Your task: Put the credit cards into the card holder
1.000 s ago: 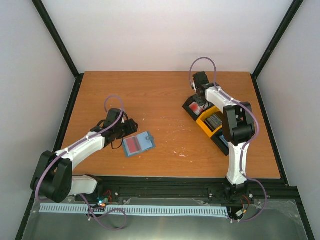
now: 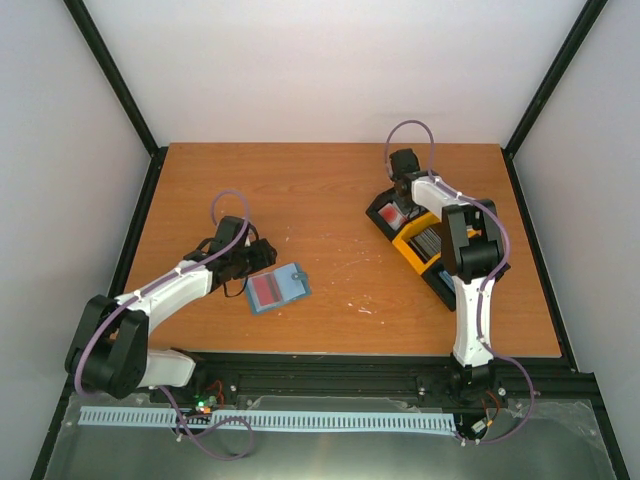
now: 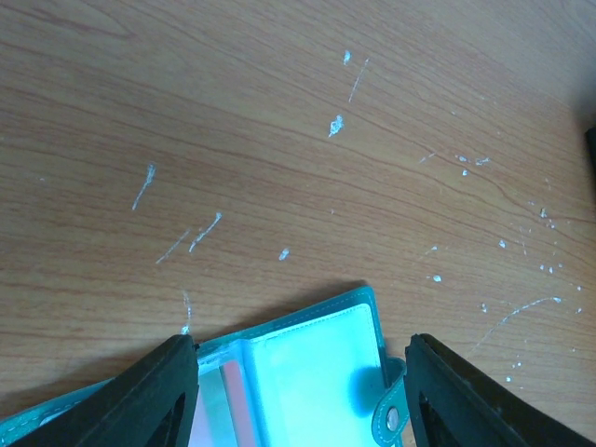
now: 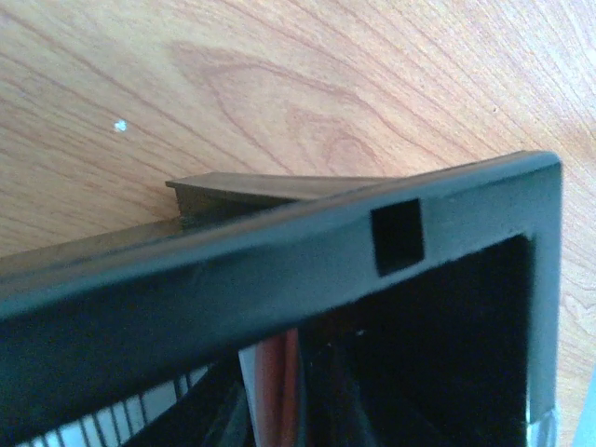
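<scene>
The blue-green card holder point(image 2: 294, 284) lies unfolded on the table, with a pinkish-red panel point(image 2: 264, 290) on its left half. My left gripper point(image 2: 268, 257) is above its upper left side. In the left wrist view the fingers point(image 3: 154, 396) stand wide apart, with nothing between them and the holder point(image 3: 321, 358) below. Red and white cards point(image 4: 276, 386) stand on edge inside a dark bin point(image 4: 466, 200) at the right. My right gripper reaches into that bin, its dark fingers either side of the cards; shadow hides whether they touch.
A row of bins, black, yellow point(image 2: 410, 255) and black point(image 2: 440, 288), runs diagonally across the table's right side. A striped item point(image 2: 427, 243) sits in the yellow one. Between holder and bins the table point(image 2: 335, 220) is clear apart from small white scuffs.
The right forearm has shifted slightly to the left, while its gripper stays over the upper black bin. The left arm has shifted slightly to the right; card holder and bins look unmoved.
</scene>
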